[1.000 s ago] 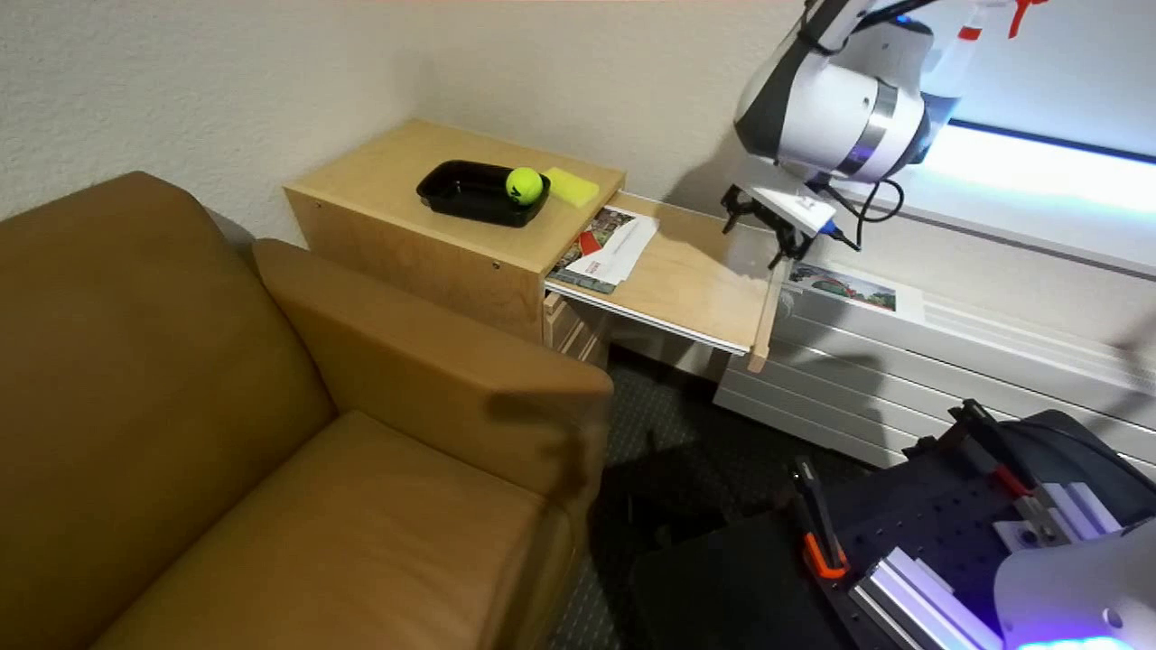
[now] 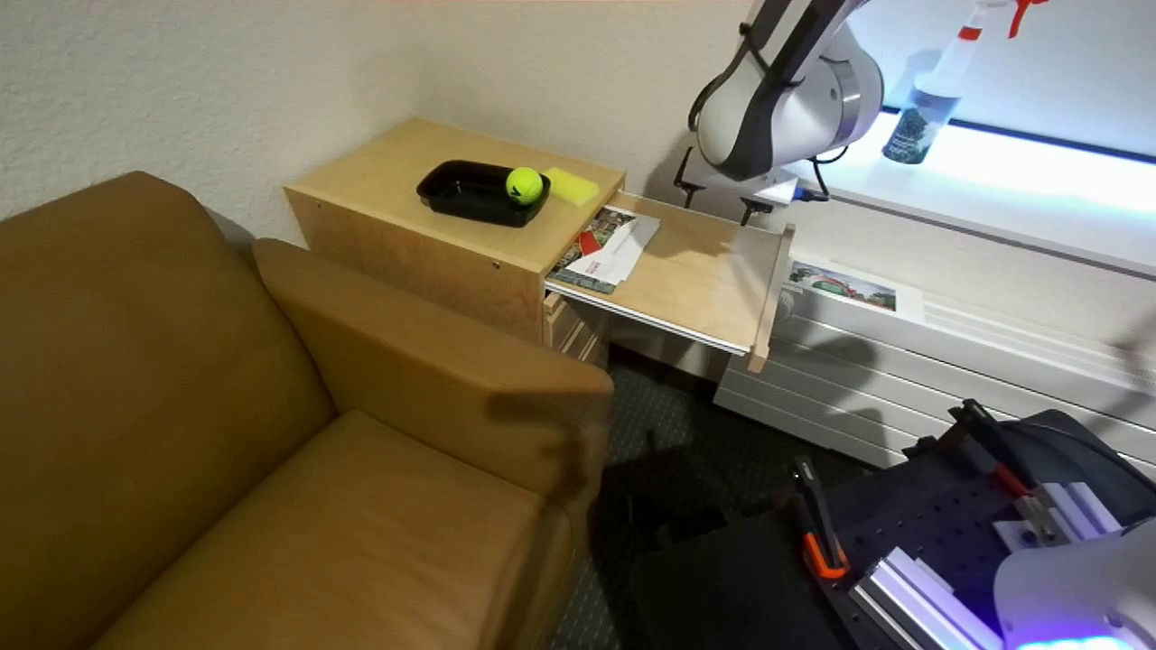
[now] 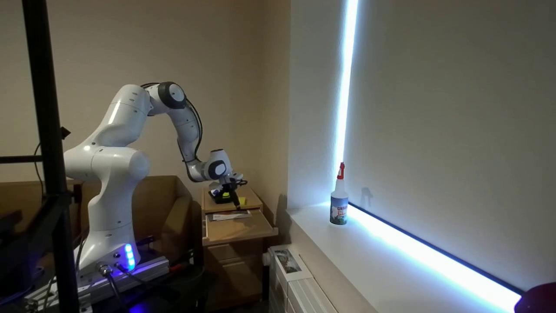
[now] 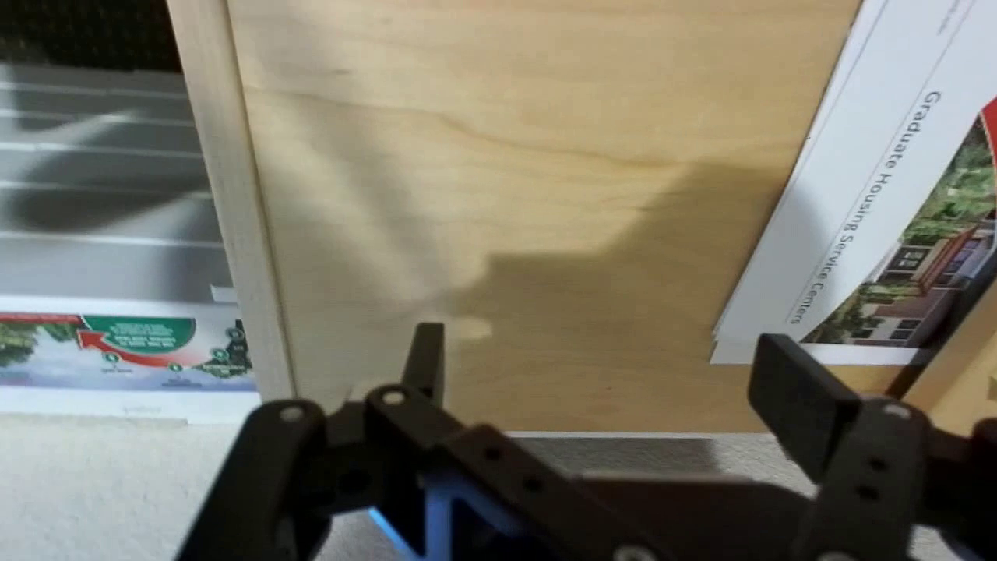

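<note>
The drawer (image 2: 710,260) of a wooden cabinet (image 2: 406,244) is pulled out. Papers and a brochure (image 2: 623,251) lie in its inner end; in the wrist view the brochure (image 4: 855,215) is at the right. My gripper (image 2: 717,204) hangs over the far side of the drawer. Its fingers stand wide apart in the wrist view, bare drawer bottom showing beyond, nothing between them. On the cabinet top sits a black tray (image 2: 461,197) with a yellow-green ball (image 2: 525,185) at its right end. A yellow sponge (image 2: 572,186) lies beside the tray.
A brown couch (image 2: 433,325) stands against the cabinet. The radiator (image 2: 856,390) lies just past the drawer's front panel (image 2: 771,303), with a brochure on it. A spray bottle (image 3: 339,203) stands on the windowsill (image 3: 365,250). The drawer's middle is bare.
The arm and gripper have moved left in exterior view 1, toward the cabinet, and the gripper has turned. Drawer, papers, tray, ball and sponge look unmoved.
</note>
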